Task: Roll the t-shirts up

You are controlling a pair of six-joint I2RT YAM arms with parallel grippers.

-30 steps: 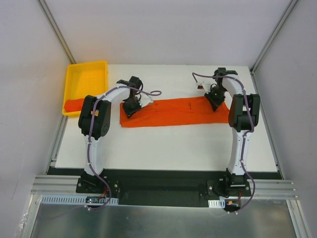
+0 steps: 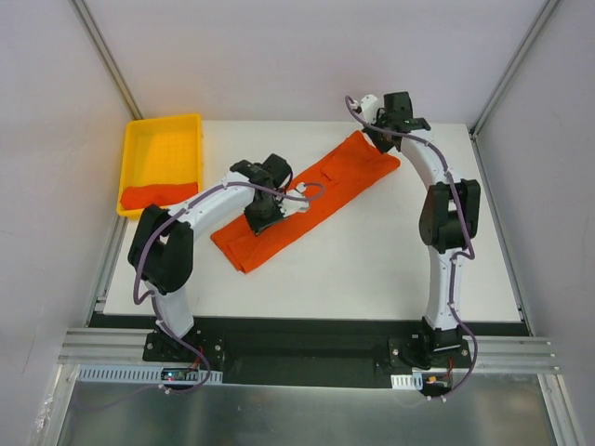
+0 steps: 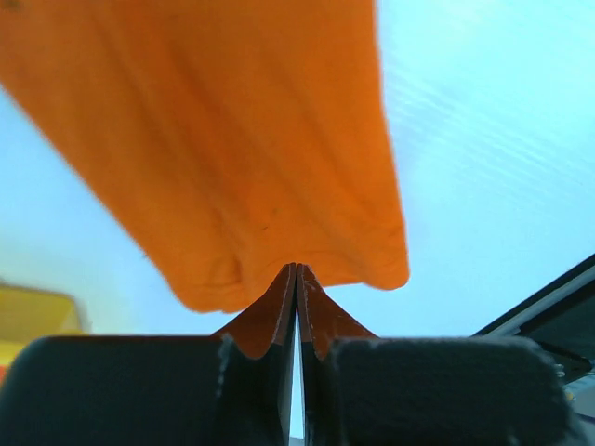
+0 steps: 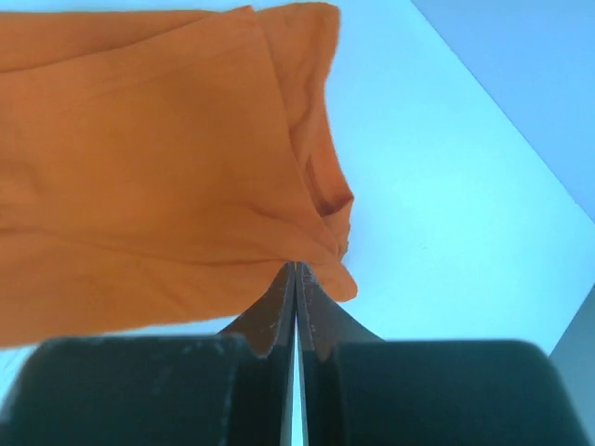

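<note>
A folded orange t-shirt [image 2: 321,197] lies as a long strip slanting across the white table, from front left to back right. Over its left part is my left gripper [image 2: 258,226], shut; the left wrist view puts its fingertips [image 3: 286,302] by the shirt's short end [image 3: 325,269], with no cloth showing between them. My right gripper [image 2: 379,144] is over the far right end, shut too. In the right wrist view its fingertips [image 4: 284,302] overlap a lower corner of the shirt [image 4: 186,167], where side layers stand slightly apart. Whether either gripper touches the cloth, I cannot tell.
On the left stands a yellow bin [image 2: 163,119], with a rolled orange shirt [image 2: 158,195] inside at its front end. The left arm reaches past the bin's front corner. Bare table [image 2: 363,269] extends in front of the strip and to its right.
The shirt has turned from lying straight across the table to a slant, its left end nearer the front and its right end farther back. Both grippers have since shifted along it.
</note>
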